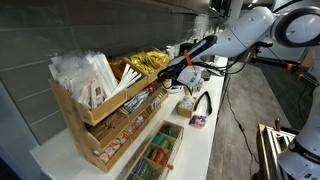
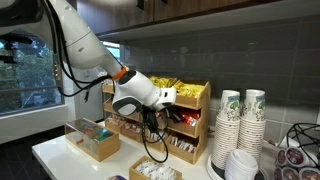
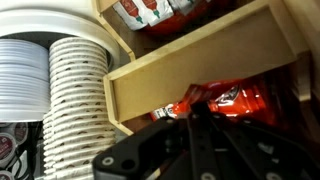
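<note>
Red shiny packets (image 3: pixel 240 98) lie in a wooden shelf compartment in the wrist view. My gripper is at this compartment's opening, its dark fingers shut and close against the red packets. Whether a thin packet edge is caught between them cannot be made out. In exterior view 2 the gripper (image 2: pixel 176 91) reaches into the right end of the wooden shelf (image 2: pixel 196 102). Exterior view 1 shows the arm (image 1: pixel 205 53) leaning over the far end of the shelf, with the fingertips too small to tell apart.
Stacked paper cups (image 2: pixel 226 130) and white lids (image 2: pixel 241 165) stand right of the shelf. A divided tray (image 1: pixel 155 156) and a small box of white items (image 2: pixel 154 170) sit on the white counter. In exterior view 1, the counter's front stretch (image 1: pixel 202 150) to the right of the divided tray is bare.
</note>
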